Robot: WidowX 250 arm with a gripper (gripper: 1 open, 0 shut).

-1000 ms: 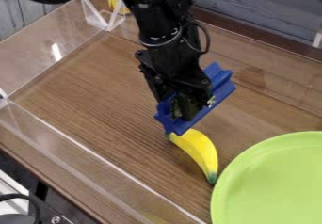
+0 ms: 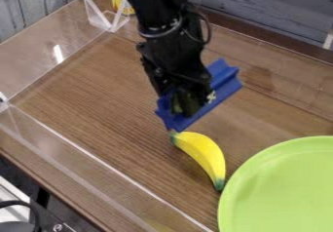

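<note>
My black gripper (image 2: 184, 104) reaches down from the top centre over the wooden tray, shut on a blue object (image 2: 220, 79) that is partly hidden behind it. The fingertips are dark and hard to make out. Just below, a yellow banana (image 2: 202, 154) lies on the wood, its tip pointing toward the front. A large green plate (image 2: 279, 197) fills the lower right.
Clear walls edge the tray (image 2: 58, 104) on the left and front. A small yellow item stands at the back, partly behind the arm. The wood to the left is bare.
My gripper and the blue object have shifted slightly up and left, away from the banana, uncovering more of its upper end. The banana and plate are still.
</note>
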